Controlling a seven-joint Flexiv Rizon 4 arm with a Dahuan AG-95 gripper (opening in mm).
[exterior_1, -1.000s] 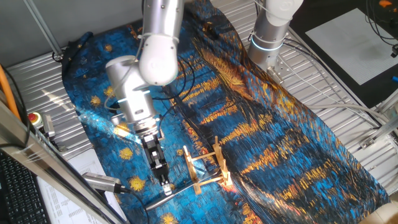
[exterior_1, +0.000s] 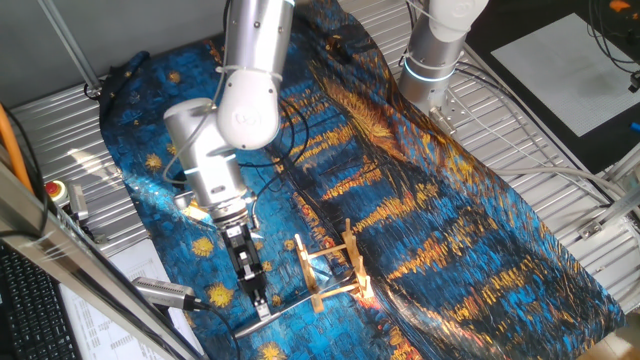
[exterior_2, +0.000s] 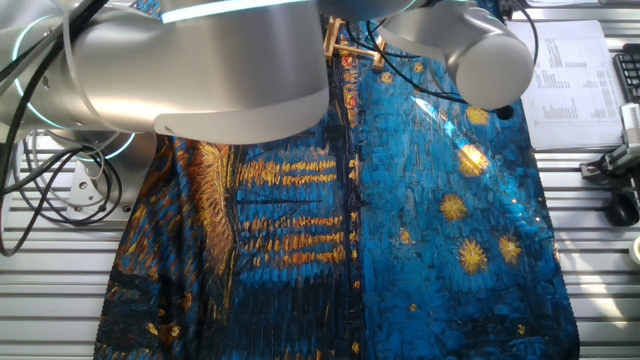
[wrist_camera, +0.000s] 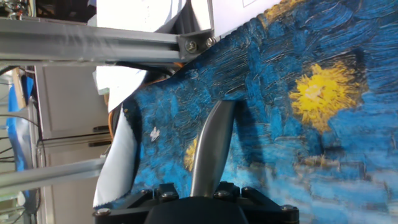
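A shiny metal utensil (exterior_1: 252, 327), shaped like a knife or handle, slants across the blue cloth, its far end reaching the small wooden rack (exterior_1: 318, 298). My black gripper (exterior_1: 262, 309) points down at the utensil's near part, with the fingertips at or just over it. In the wrist view the utensil's smooth, curved end (wrist_camera: 214, 146) extends from between the finger bases of the gripper. The fingertip contact is hidden there, so whether the fingers are closed on the metal does not show. In exterior view 2 the rack (exterior_2: 350, 50) is partly visible at the top; the gripper is out of sight.
A painted cloth (exterior_1: 430, 240) covers most of the table. A metal frame post (exterior_1: 100, 270), a grey device with a cable (exterior_1: 165, 293) and a laptop (exterior_1: 35, 320) stand left of the gripper. My own arm's base (exterior_1: 430, 75) is at the back. Clear cloth lies behind the gripper.
My gripper has shifted slightly down and left in exterior view 1, along the utensil towards its near end. The utensil and the rack look unmoved.
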